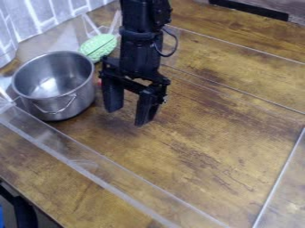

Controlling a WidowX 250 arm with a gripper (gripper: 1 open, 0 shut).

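My black gripper (128, 100) hangs low over the wooden table just right of a steel pot (50, 80), its two fingers pointing down and spread well apart. Nothing shows between them. Behind the gripper and the pot, a pale green brush-like object (98, 46) is partly visible, with a bit of red near it that the arm mostly hides.
The wooden table (220, 134) is clear to the right and in front. Clear plastic edging (107, 174) runs along the left and front. A white ribbed surface stands at the back left, and a dark blue object (12, 214) shows at the lower left corner.
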